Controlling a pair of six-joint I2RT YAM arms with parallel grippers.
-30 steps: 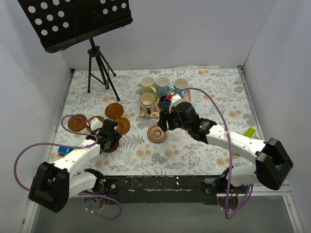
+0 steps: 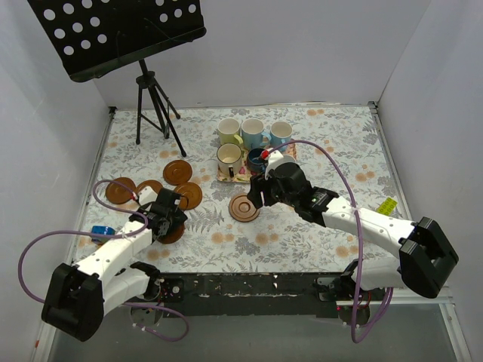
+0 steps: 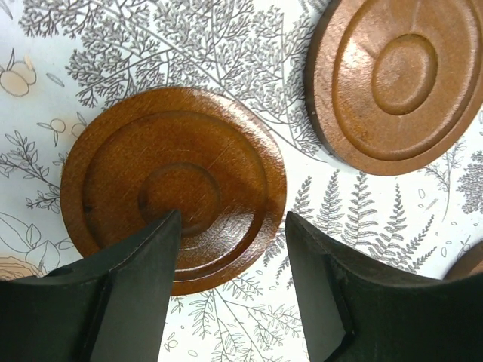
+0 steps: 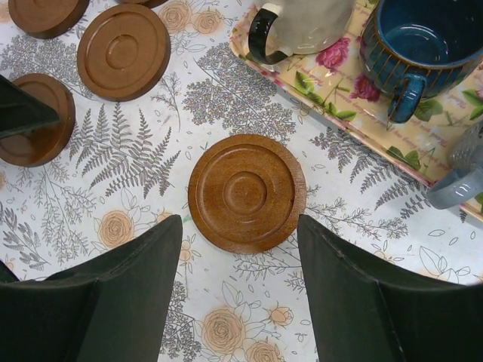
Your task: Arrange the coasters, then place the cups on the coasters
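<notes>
A lone wooden coaster (image 2: 244,208) lies in mid-table. More wooden coasters (image 2: 178,171) lie at the left. My left gripper is open over a coaster (image 3: 181,128) among them, nothing between its fingers. My right gripper is open, hovering by the lone coaster (image 4: 245,192), empty. Cups stand on a floral tray (image 2: 225,176) at the back centre: a cream mug (image 2: 229,157), a dark blue cup (image 4: 419,45), light blue and yellow-green ones.
A black music stand (image 2: 150,90) stands at the back left. A blue object (image 2: 103,232) lies at the left edge, a yellow-green item (image 2: 386,206) at the right. The right half of the table is largely clear.
My left arm has shifted slightly left and toward the front. My right arm has moved very slightly right. The cups and the other coasters have not visibly moved, but the coaster under my left gripper has shifted slightly toward the front.
</notes>
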